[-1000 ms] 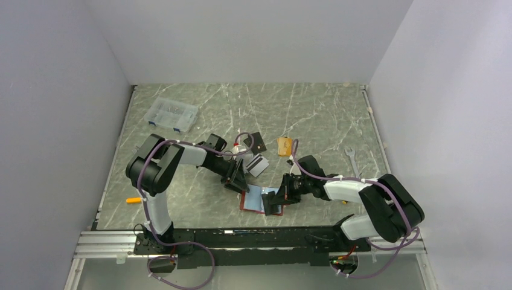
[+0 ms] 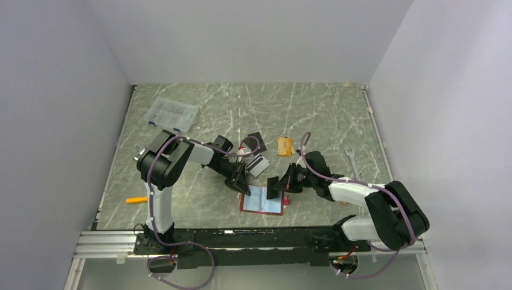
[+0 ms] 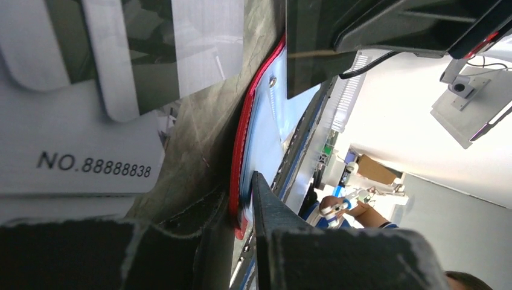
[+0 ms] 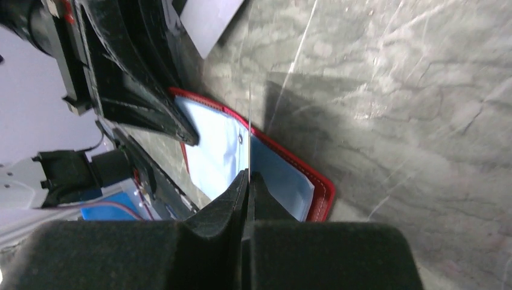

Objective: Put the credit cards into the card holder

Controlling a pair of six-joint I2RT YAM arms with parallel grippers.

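The open card holder (image 2: 253,200), red-edged with pale blue pockets, lies at the front middle. My left gripper (image 2: 241,187) is shut on its left edge, seen close in the left wrist view (image 3: 247,205). Over the right half, my right gripper (image 2: 287,184) is shut on a dark card (image 2: 272,188), which appears edge-on as a thin line above the fingertips (image 4: 249,178) in the right wrist view. Light cards (image 2: 258,165) lie just behind the holder, one printed with a number (image 3: 90,157).
A black card (image 2: 255,140) and yellow item (image 2: 285,146) lie further back. A clear box (image 2: 171,114) is at back left, a wrench (image 2: 353,160) at right, an orange tool (image 2: 136,200) at left. The back of the table is mostly clear.
My right gripper and the dark card have moved back, away from the table's front edge. The left arm has shifted slightly right.
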